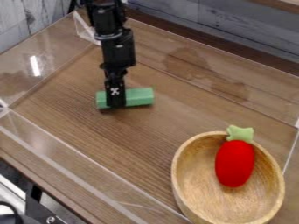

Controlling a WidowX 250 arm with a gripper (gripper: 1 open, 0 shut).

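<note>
A black arm reaches down from the top to my gripper (114,92), which is shut on a green rectangular block (136,97) at the middle left of the wooden table. The block lies on or just over the tabletop; which of the two is hard to tell. The fingertips are partly hidden against it.
A round tan bowl (194,196) at the lower right holds a red plush object (235,163) with a pale green top. The middle and right back of the table are clear. Walls edge the back, and the table's edge shows at the lower left.
</note>
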